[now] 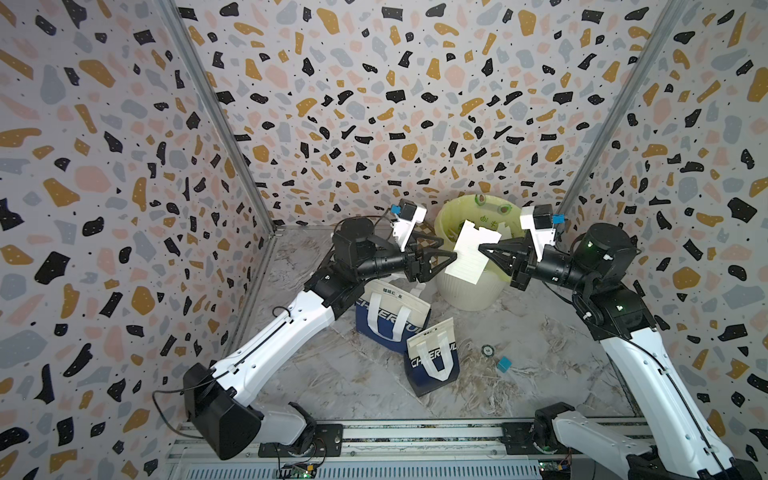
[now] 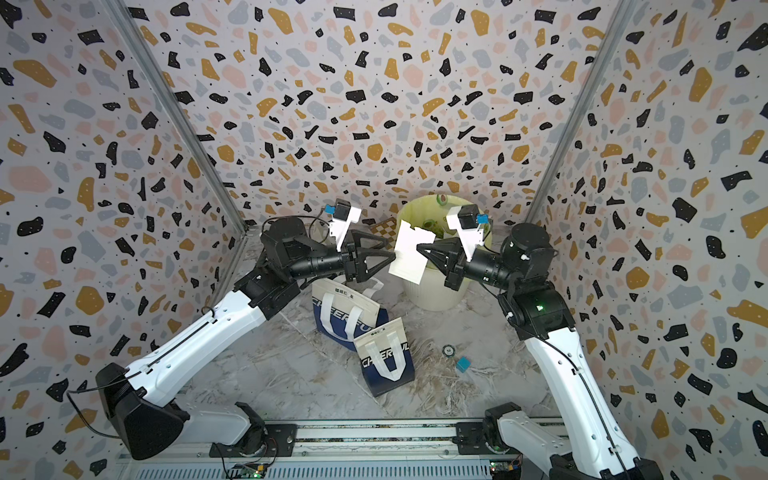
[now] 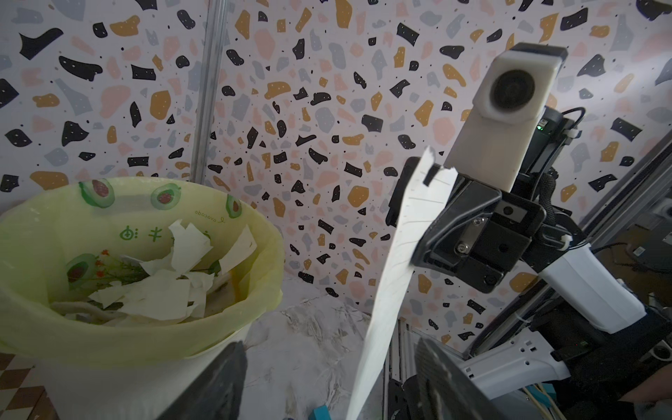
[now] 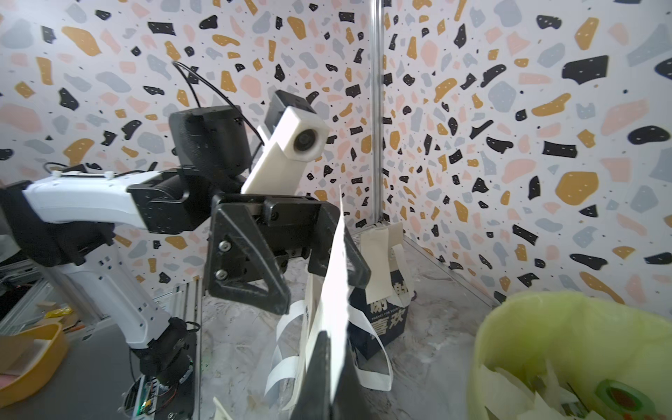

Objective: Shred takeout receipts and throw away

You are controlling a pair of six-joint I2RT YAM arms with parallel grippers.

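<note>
A white receipt [image 1: 468, 260] [image 2: 408, 260] with a torn top edge hangs upright in front of the waste bin [image 3: 140, 329], whose avocado-print liner holds torn paper scraps [image 3: 161, 297]. My right gripper [image 1: 488, 249] is shut on the receipt, seen edge-on in both wrist views. My left gripper [image 1: 446, 248] [image 2: 384, 249] stands open just left of the receipt, its fingertips near the paper's edge; whether they touch it is unclear.
Blue and cream tote bags [image 1: 432, 372] [image 2: 344, 320] stand on the marble floor below. A small blue block [image 1: 503, 364] and a round object [image 1: 487, 350] lie at the right. Patterned walls surround the space.
</note>
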